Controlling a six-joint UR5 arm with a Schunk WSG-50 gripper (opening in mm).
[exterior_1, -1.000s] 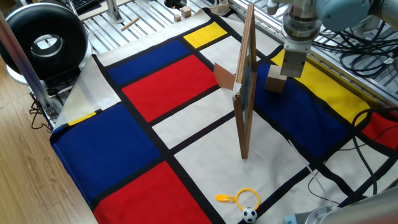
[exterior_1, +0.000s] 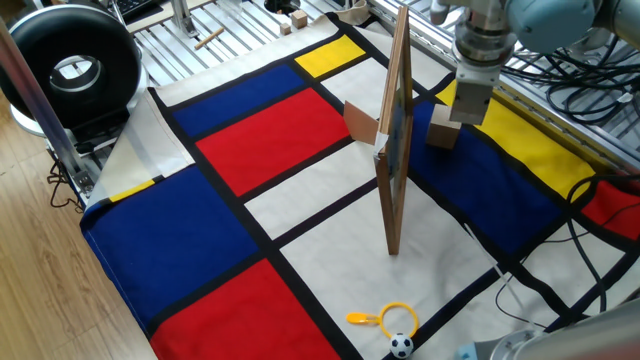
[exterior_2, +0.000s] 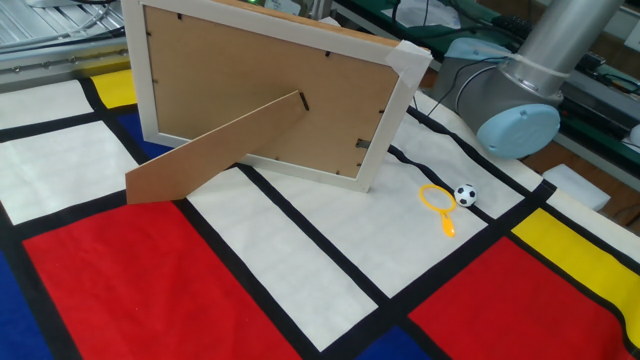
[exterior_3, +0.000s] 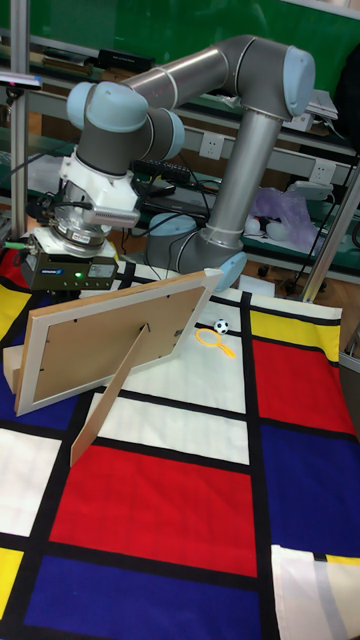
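A picture frame with a pale border (exterior_2: 360, 190) stands upright on the cloth, its brown back (exterior_2: 240, 80) propped by a cardboard leg (exterior_2: 215, 155). Exterior view 1 shows it nearly edge-on (exterior_1: 397, 150). On the frame's front side, a wooden block (exterior_1: 443, 130) rests on the blue patch; in exterior view 3 it peeks out past the frame's left edge (exterior_3: 13, 368). My gripper (exterior_1: 472, 108) hangs close to the block, and its housing (exterior_3: 72, 275) shows above the frame in exterior view 3. Its fingers cannot be made out, so whether the gripper is open or shut is unclear.
A yellow magnifying glass (exterior_1: 398, 318) and a small football (exterior_1: 401, 345) lie on the white patch, away from the frame. Small wooden blocks (exterior_1: 298, 19) sit on the slatted metal surface at the back. Cables (exterior_1: 590, 80) cluster at the right. The red patches are clear.
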